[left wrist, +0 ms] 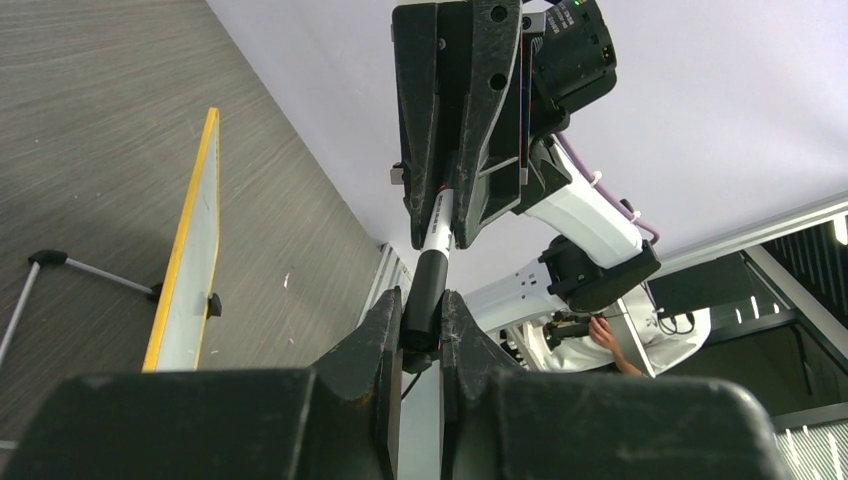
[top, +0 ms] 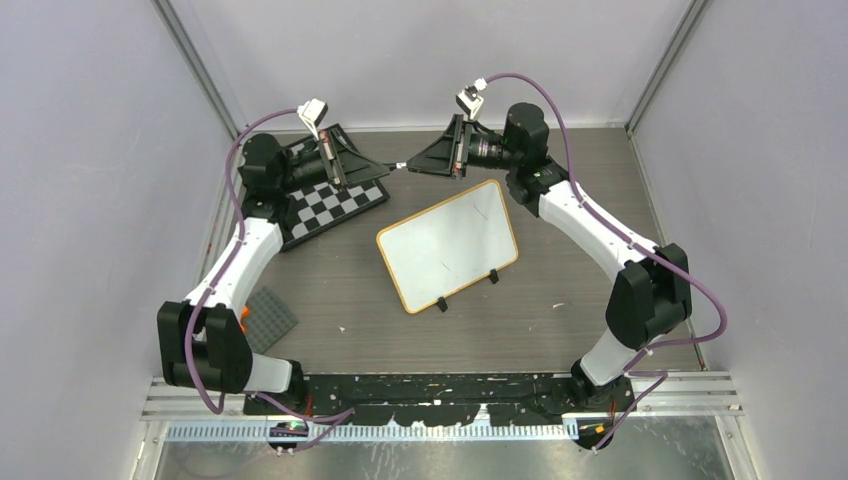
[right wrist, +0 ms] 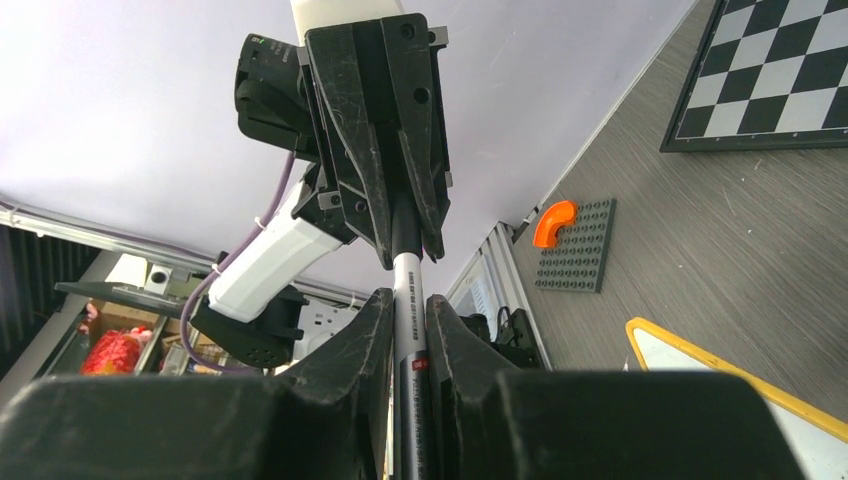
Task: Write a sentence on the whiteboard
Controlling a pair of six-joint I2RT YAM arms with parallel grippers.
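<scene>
Between the two arms a marker point(top: 401, 165) is suspended above the table. My right gripper is shut on its white barrel point(right wrist: 407, 290), and red shows farther down it. At the other end, my left gripper has its fingers on either side of the black cap end point(left wrist: 427, 290); whether they press on it cannot be told. The white whiteboard point(top: 446, 245) with a yellow frame stands tilted on the table, below and nearer the front than the grippers. Two short dark strokes show on it.
A black-and-white checkered board point(top: 330, 206) lies beneath the left arm. Farther forward on the left is a grey studded plate point(top: 268, 318) with an orange curved piece point(right wrist: 553, 224). The wooden table right of the whiteboard is free.
</scene>
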